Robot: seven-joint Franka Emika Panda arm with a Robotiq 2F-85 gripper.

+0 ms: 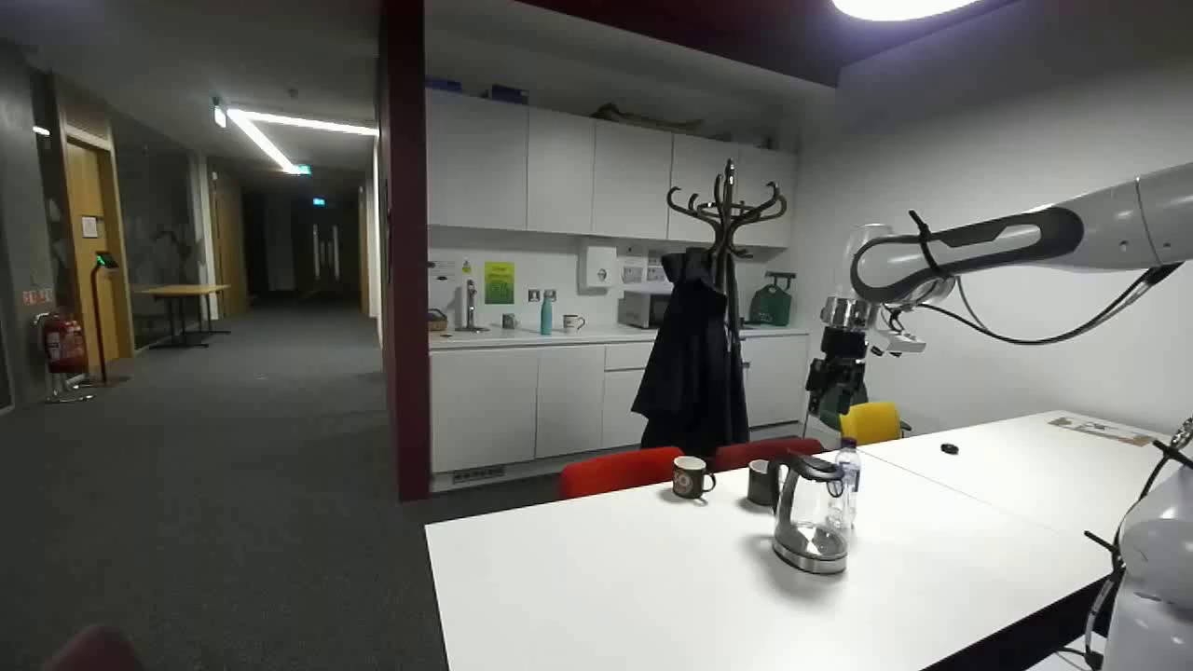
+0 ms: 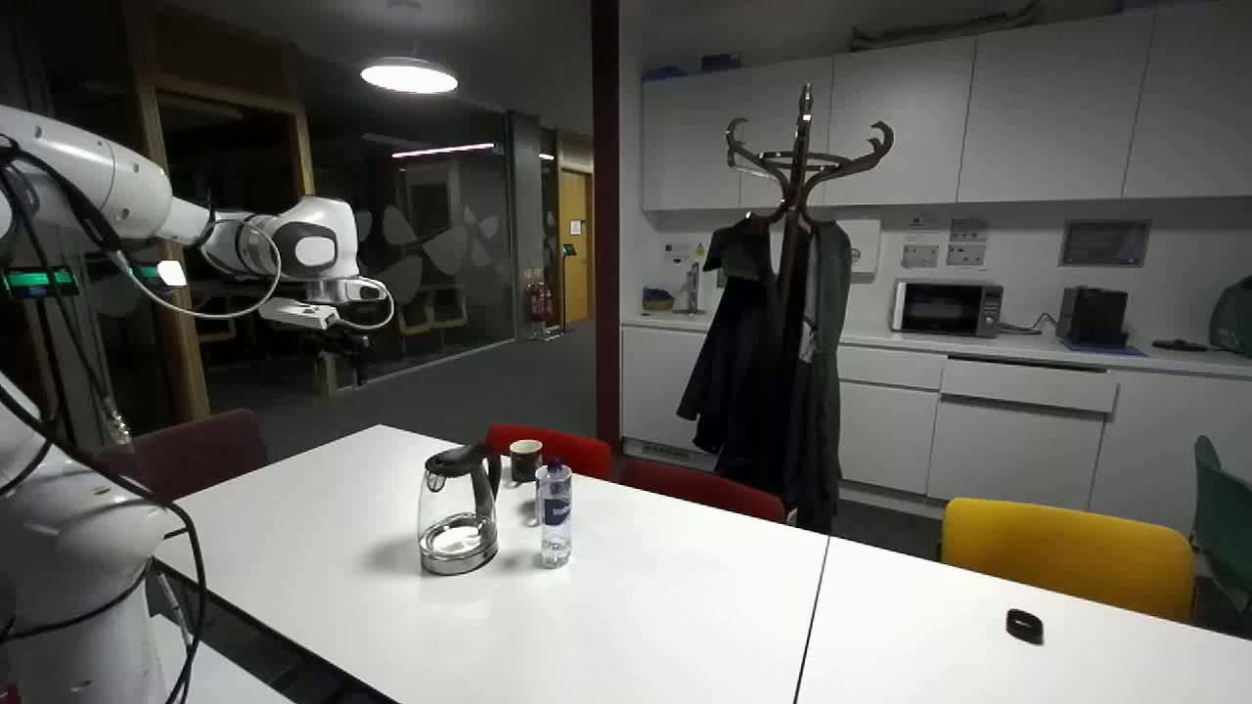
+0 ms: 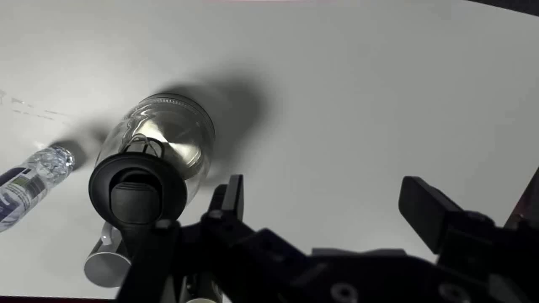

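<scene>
My gripper is open, its two fingers wide apart with only bare table showing between them. It hangs above the table, with a glass kettle to the left of the fingers in the wrist view. The kettle stands upright, with a black lid and handle and a steel base. Beside it is a clear water bottle with a dark cap. Two dark mugs, one farther left and the other partly behind the kettle, sit near the table's far edge in exterior view 1.
A small black object lies on the second table section. Red chairs and a yellow chair line the far side. The white table is otherwise clear left of the kettle in exterior view 1. A coat stand stands beyond.
</scene>
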